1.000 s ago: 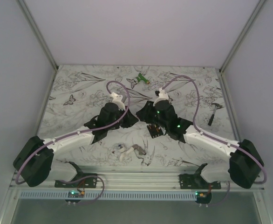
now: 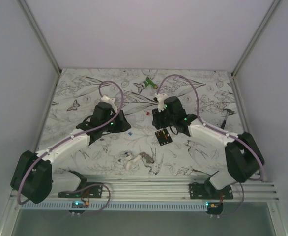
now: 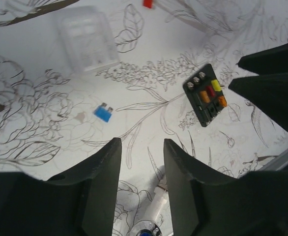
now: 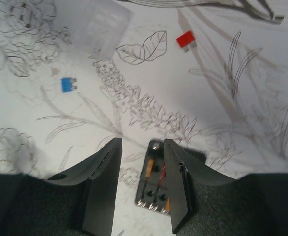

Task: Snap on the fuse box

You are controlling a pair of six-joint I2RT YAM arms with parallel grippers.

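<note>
The black fuse box [image 3: 204,94] holds several coloured fuses and lies on the patterned surface, right of centre in the left wrist view and beneath my right gripper in its own view. A loose blue fuse [image 3: 102,112] and a red fuse [image 4: 187,41] lie apart from it, near a clear plastic box [image 4: 103,27], which may be its lid. My left gripper hovers left of the fuse box, part open with nothing seen between its fingers. My right gripper is also part open, over the box's upper edge.
A white tool [image 3: 156,205] lies at the front middle. A hammer [image 2: 225,117] lies at the right, and a green object [image 2: 149,82] at the back. The surface's left side is mostly clear.
Both arms have drawn apart from the middle: the left gripper moved left and down, the right one right and down, uncovering the middle of the surface.
</note>
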